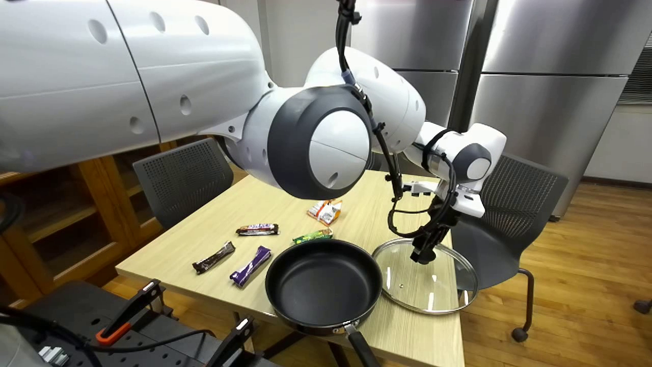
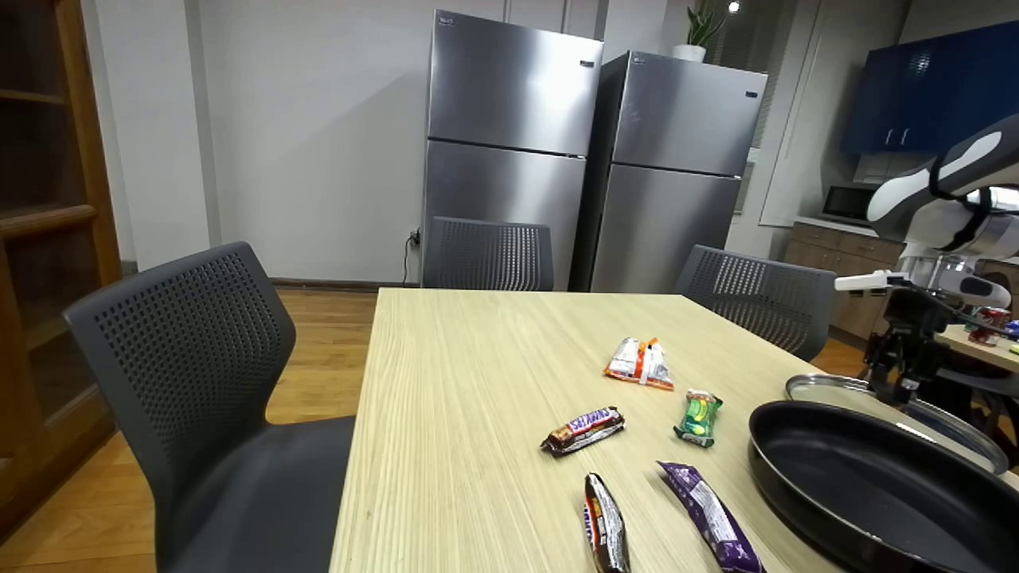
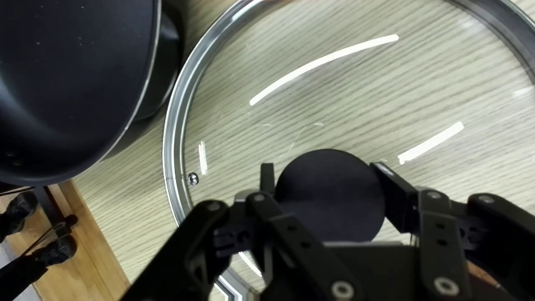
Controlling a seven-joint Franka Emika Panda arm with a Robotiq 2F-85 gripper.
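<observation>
A round glass lid (image 1: pixel 400 275) with a metal rim lies at the table's right edge, part of it overhanging. Its black knob (image 3: pixel 331 195) sits between the two fingers of my gripper, which is shut on it. In the second exterior view the lid (image 2: pixel 960 434) is partly hidden behind the pan, with my gripper (image 2: pixel 893 391) above it. An empty black frying pan (image 1: pixel 324 284) stands just left of the lid, its handle (image 1: pixel 361 348) pointing over the front edge.
Left of the pan lie a purple-wrapped bar (image 1: pixel 250 266), a dark bar (image 1: pixel 214 257), another chocolate bar (image 1: pixel 257 229) and a green packet (image 1: pixel 313 235). An orange-and-white bag (image 1: pixel 325 211) is farther back. A chair (image 1: pixel 513 208) stands close by the right edge. The table's far left is clear.
</observation>
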